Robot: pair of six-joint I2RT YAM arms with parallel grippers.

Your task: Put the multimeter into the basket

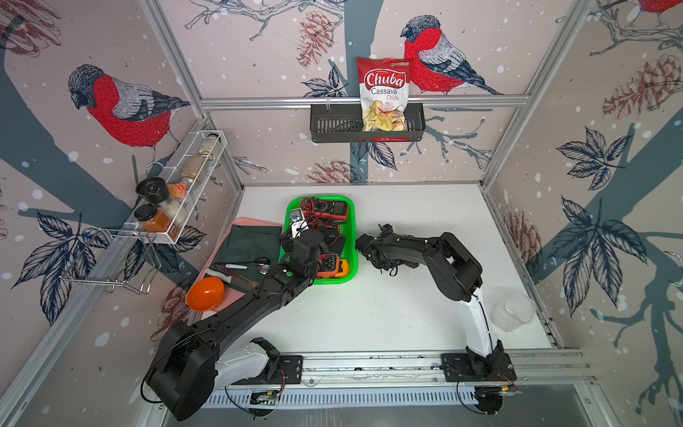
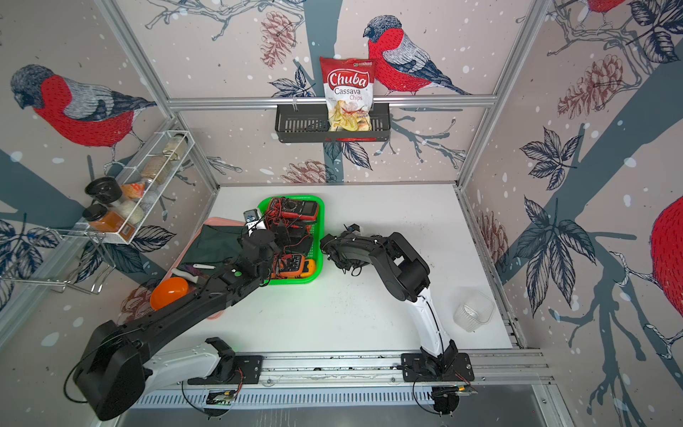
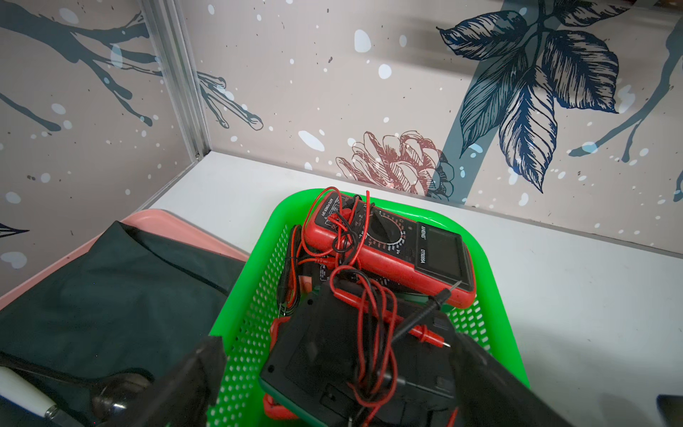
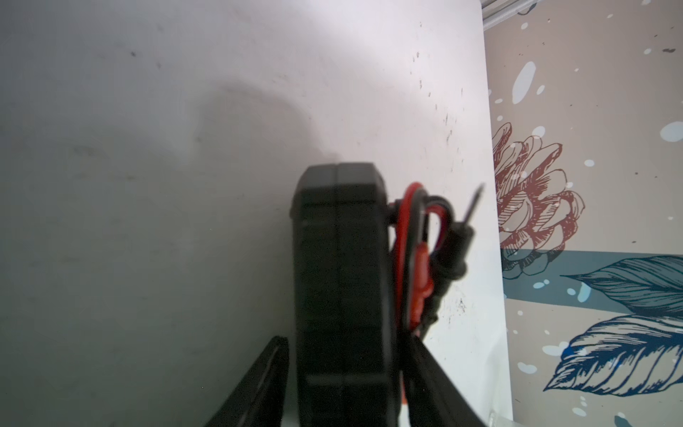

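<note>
A dark multimeter with red and black probe leads is held up above the white table right of the basket, between the fingers of my right gripper, which is part open. In the top views it is mostly hidden under the right arm. The green basket holds several multimeters, among them a red one and a black one with tangled leads. My left gripper is open above the basket.
Left of the basket is a pink tray with a dark cloth, utensils and an orange bowl. A white container stands at the front right. The table's back right and middle front are clear.
</note>
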